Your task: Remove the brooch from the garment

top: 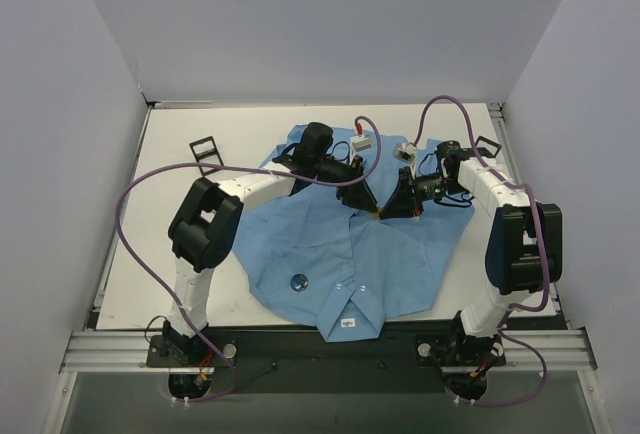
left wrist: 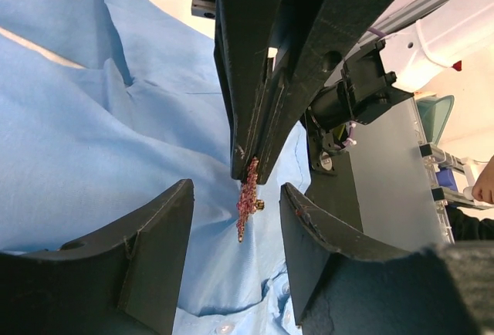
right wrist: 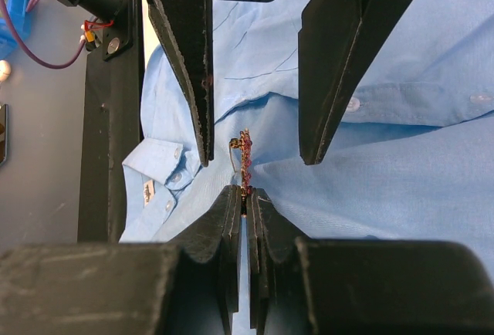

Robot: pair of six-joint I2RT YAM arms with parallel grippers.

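Note:
A small sparkly reddish-gold brooch [left wrist: 248, 196] is pinched at its end between the tips of my right gripper, which is shut on it and held above the light blue garment [top: 300, 244]. My left gripper stands part open, one finger on either side of the brooch, with clear gaps to it in both wrist views. In the top view both grippers [top: 375, 212] meet near the middle of the garment, over the brooch.
The garment covers the middle of the white table [top: 160, 254], its collar at the front edge. Dark empty frames lie at the back left and back right. The table's left side is bare.

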